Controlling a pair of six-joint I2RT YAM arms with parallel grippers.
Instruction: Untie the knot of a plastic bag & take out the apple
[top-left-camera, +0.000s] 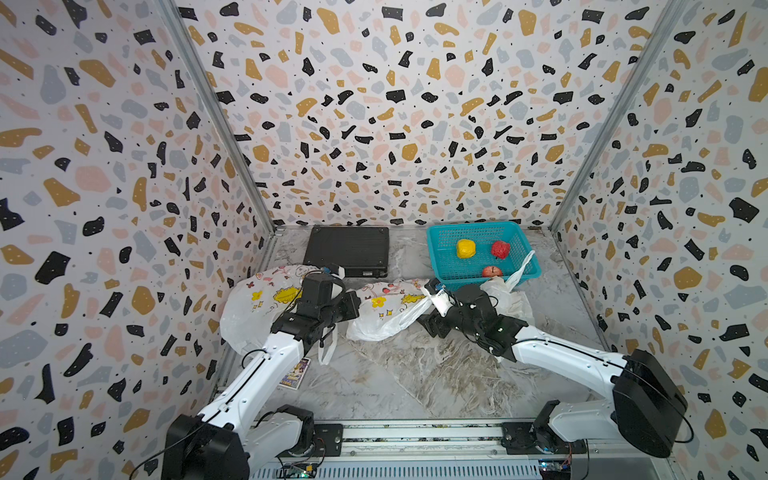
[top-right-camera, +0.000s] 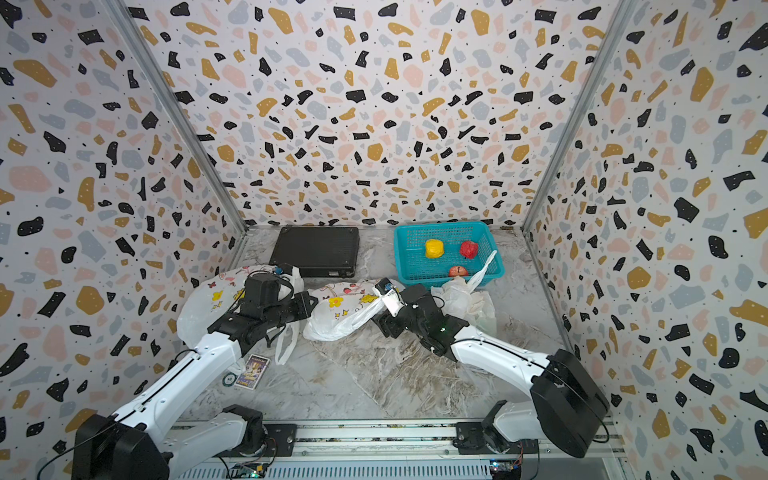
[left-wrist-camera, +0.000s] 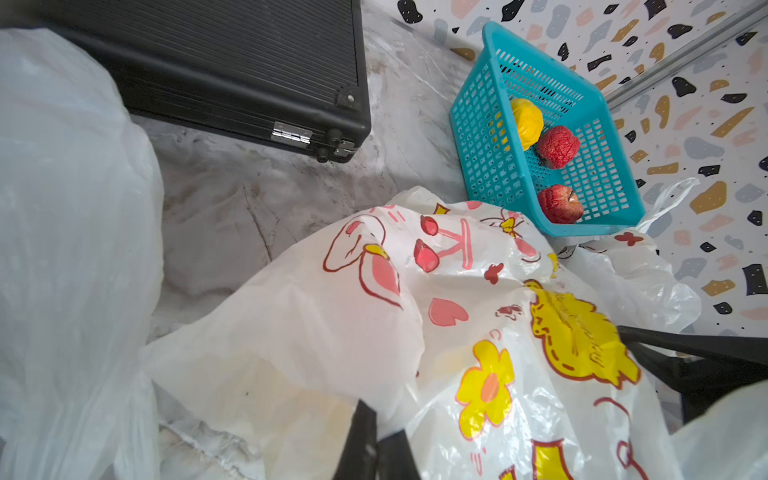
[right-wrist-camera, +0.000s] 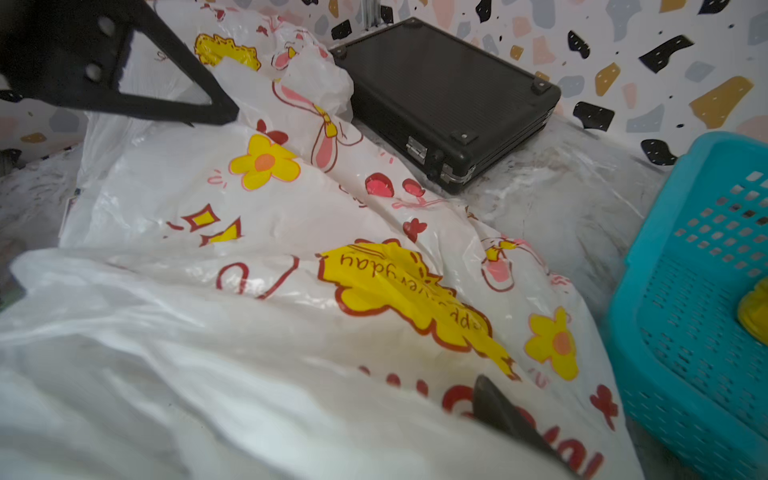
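Observation:
A white plastic bag (top-left-camera: 380, 312) with pink, red and yellow prints lies loosely between my two grippers. In the left wrist view my left gripper is shut at the bottom, with thin bag film gathered at its tips; the exact grip is hard to see. My right gripper is open, its fingers (right-wrist-camera: 200, 100) wide apart over the printed film, while loose white film crosses the bottom of the right wrist view. No knot shows in this stretch of bag. A red apple (left-wrist-camera: 560, 204) sits in the blue basket (top-left-camera: 448, 281).
The basket also holds a yellow fruit (top-left-camera: 465, 249) and a dark red fruit (top-left-camera: 500, 249). A black case (top-left-camera: 349, 246) stands at the back. More white bags lie at left (top-left-camera: 244, 320) and right (top-left-camera: 516, 308). The front middle of the table is clear.

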